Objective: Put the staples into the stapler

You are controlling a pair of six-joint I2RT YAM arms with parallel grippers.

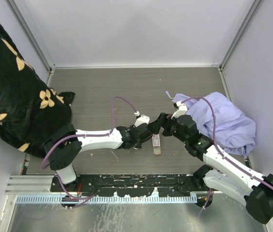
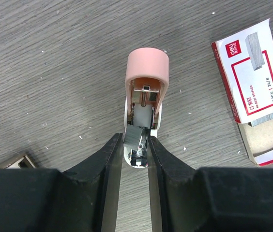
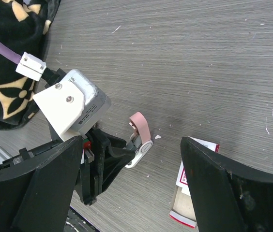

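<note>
The pink-and-white stapler (image 2: pixel 147 63) stands opened up on the table, its metal channel (image 2: pixel 143 116) facing up. A short grey staple strip (image 2: pixel 133 137) lies slanted across the front part of that channel. My left gripper is part open just over it, with the strip between its fingers. The strip is close to the left finger (image 2: pixel 114 147) and apart from the right finger (image 2: pixel 154 152). My right gripper stands wide open above the table with nothing held. From above, the left arm partly hides the stapler.
The white-and-red staple box (image 2: pixel 253 72) lies right of the stapler, its tray (image 2: pixel 268 136) pulled out. Staples rest in the box's tray. Lavender cloth (image 1: pixel 223 121) bunches at right, a dark blanket (image 1: pixel 25 92) at left. The back of the table is clear.
</note>
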